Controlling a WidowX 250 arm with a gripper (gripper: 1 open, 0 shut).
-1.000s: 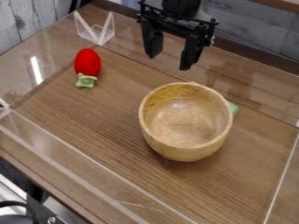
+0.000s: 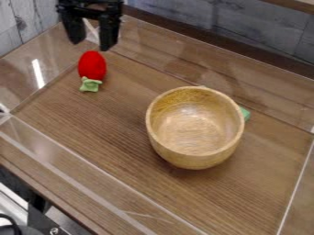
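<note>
My gripper (image 2: 92, 27) is at the upper left, a blurred dark shape just above a red object (image 2: 92, 64) with a pale green top or base at its lower end. It is open. A large yellow bowl (image 2: 196, 128) sits on the wooden table (image 2: 110, 165) at the centre right. A small green object (image 2: 243, 114) lies partly hidden behind the bowl's right side.
The table is clear across the lower left, the front and the upper middle. Its edge runs along the lower left corner, with dark space beyond.
My gripper has moved left from above the bowl's back to the upper left, over the red object. The bowl and the objects on the table look unmoved.
</note>
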